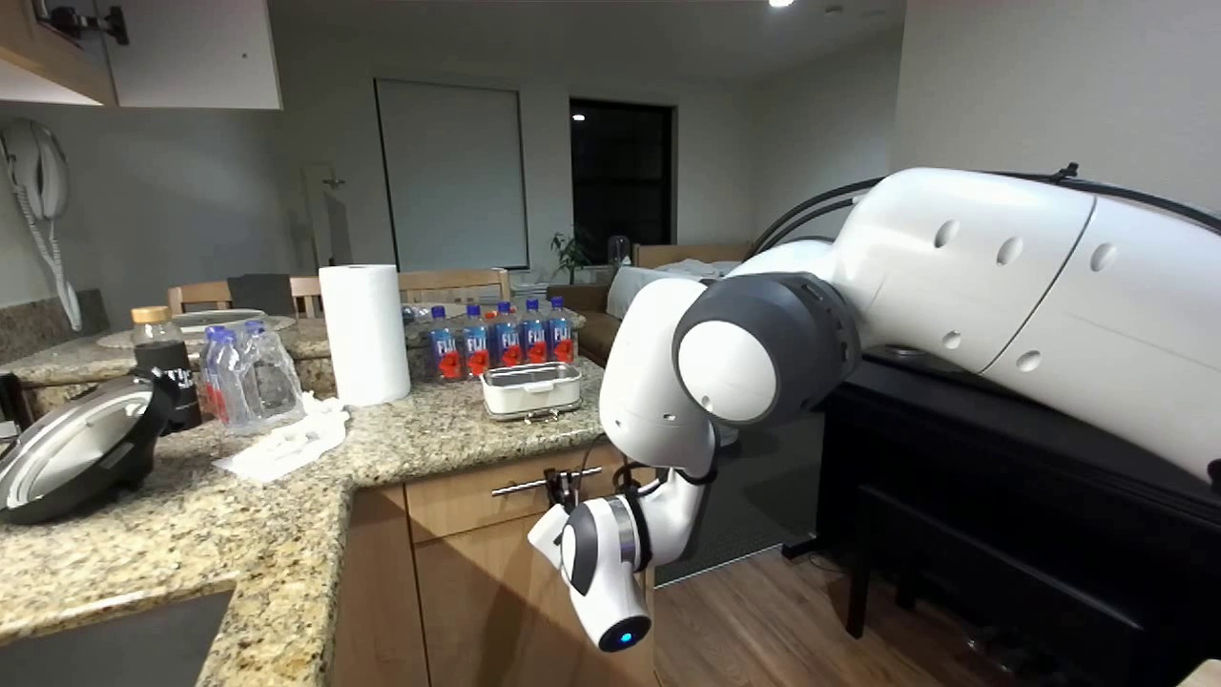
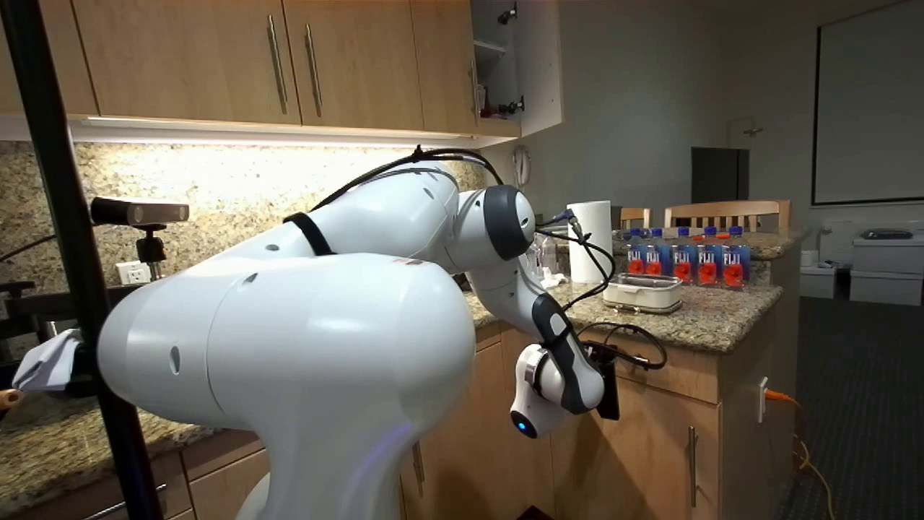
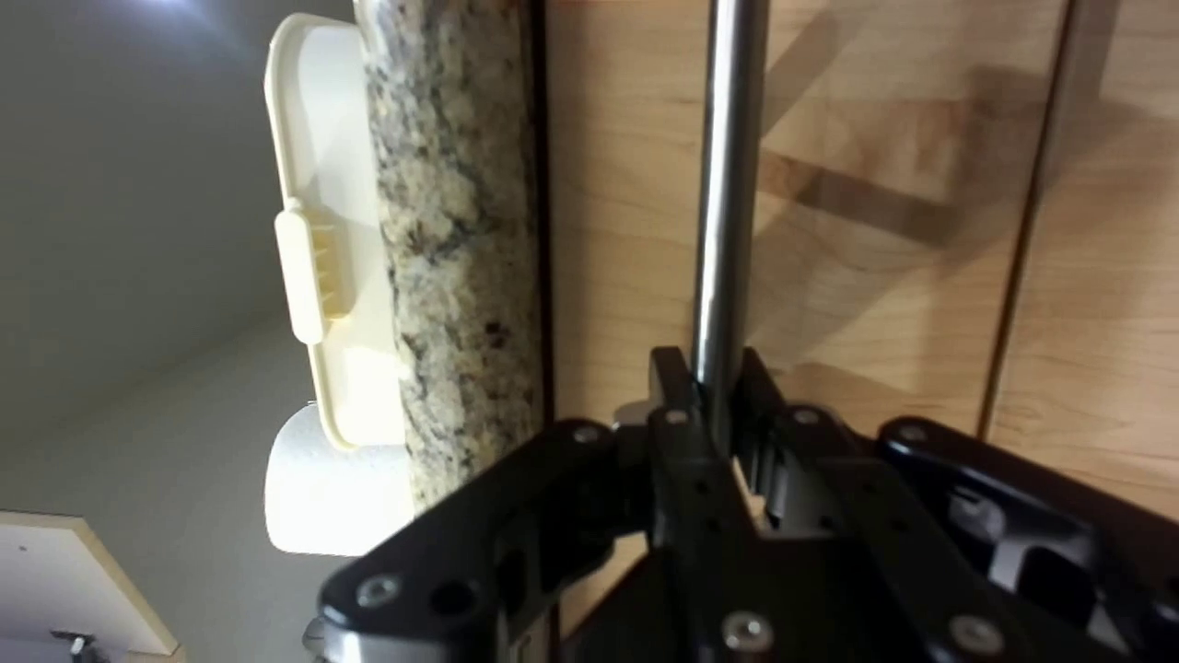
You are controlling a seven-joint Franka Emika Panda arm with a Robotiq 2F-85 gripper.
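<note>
A slim metal bar handle (image 3: 729,188) runs down the middle of the wrist view, in front of the light wood drawer front (image 3: 630,254). My gripper is shut on this handle, one black finger to each side of it. From the first exterior view, the handle (image 1: 518,488) crosses the drawer just below the countertop, with the gripper (image 1: 561,483) at its right part. The drawer front looks flush with the cabinet there. In the second exterior view the arm and cables mostly hide the handle and fingers.
A white lidless-looking container (image 1: 531,389) stands near the counter edge, above the drawer. Behind it are several water bottles (image 1: 504,343) and a paper towel roll (image 1: 363,336). The granite counter edge (image 3: 464,243) lies close beside the gripper. Open floor (image 1: 733,630) shows at the right.
</note>
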